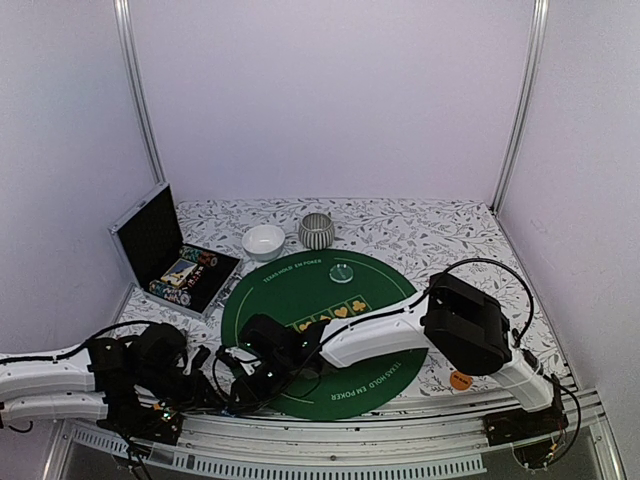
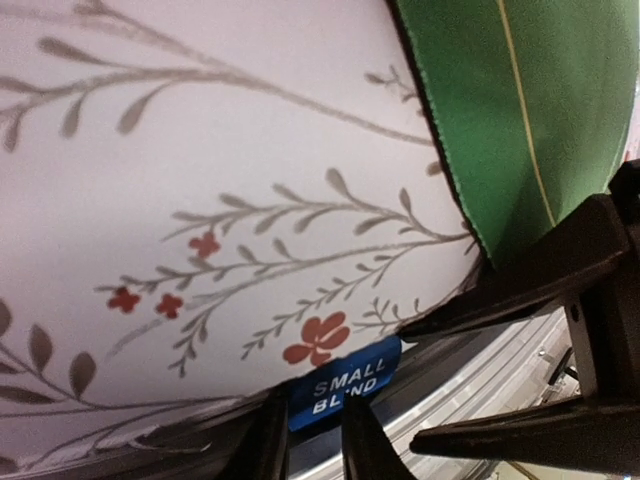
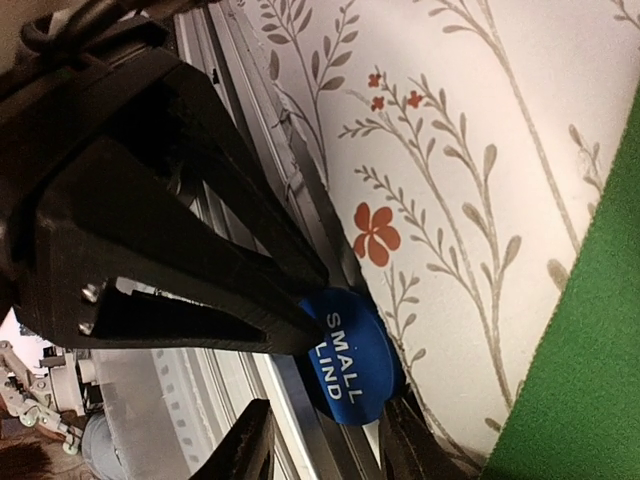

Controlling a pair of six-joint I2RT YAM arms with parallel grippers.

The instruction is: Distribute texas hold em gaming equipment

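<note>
At the front edge of the table, a blue disc marked SMALL BLIND (image 2: pixel 345 382) is held by my left gripper, which is shut on it. In the right wrist view, the left gripper's dark fingers (image 3: pixel 215 265) reach in from the left and grip the disc (image 3: pixel 355 355). My right gripper stands part open, its fingertips on either side of the disc's near edge; whether they touch it is unclear. From above, both grippers meet at the front left of the green poker mat (image 1: pixel 290 285), with the disc mostly hidden.
An open chip case (image 1: pixel 215 285) stands at the left, with a white bowl (image 1: pixel 263 241) and a striped cup (image 1: pixel 316 231) behind the mat. A clear disc (image 1: pixel 341 272) lies on the mat. An orange disc (image 1: pixel 460 380) sits at the front right.
</note>
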